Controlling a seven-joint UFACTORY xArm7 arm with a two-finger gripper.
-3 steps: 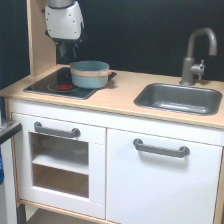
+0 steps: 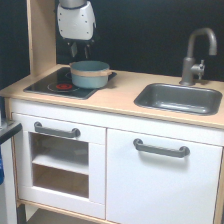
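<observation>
A blue-grey pot (image 2: 90, 76) sits on the black stovetop (image 2: 52, 86) at the back left of the toy kitchen counter. Above the pot, slightly to its left, hangs my gripper (image 2: 80, 50), pointing down from the white end of the arm. Its dark fingers look spread, with nothing visible between them. They are small against the dark wall and appear clear of the pot's rim.
To the right, a grey sink (image 2: 180, 98) with a tall faucet (image 2: 197, 55) is set in the wooden counter (image 2: 125, 92). Bare counter lies between stove and sink. Below are an oven door (image 2: 85, 187) and a white cabinet door (image 2: 150, 185).
My gripper has moved right, from over the stove's left part to nearer above the pot, and its fingers now show apart. The pot stands in the same place.
</observation>
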